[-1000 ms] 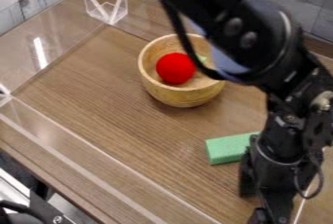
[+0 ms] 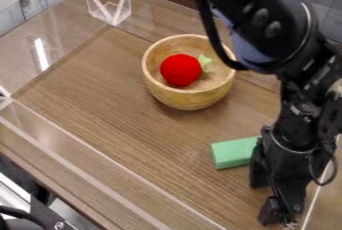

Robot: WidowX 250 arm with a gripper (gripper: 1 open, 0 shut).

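Observation:
My gripper [image 2: 270, 190] is low at the right of the table, pointing down beside a green block [image 2: 234, 152], whose right end it partly hides. Its dark fingers are hard to make out, so I cannot tell whether they are open or shut. A yellow bowl [image 2: 197, 95] stands at the upper middle, holding a red ball [image 2: 179, 70] and a small pale green item [image 2: 205, 62].
The wooden table [image 2: 107, 114] is clear across its left and middle. Clear plastic pieces sit at the upper left and left edge. The table's front edge runs along the lower left, with dark cables beyond it.
The arm and gripper have shifted slightly, with the upper arm a little higher and further right than a second ago. The block and bowl look unmoved.

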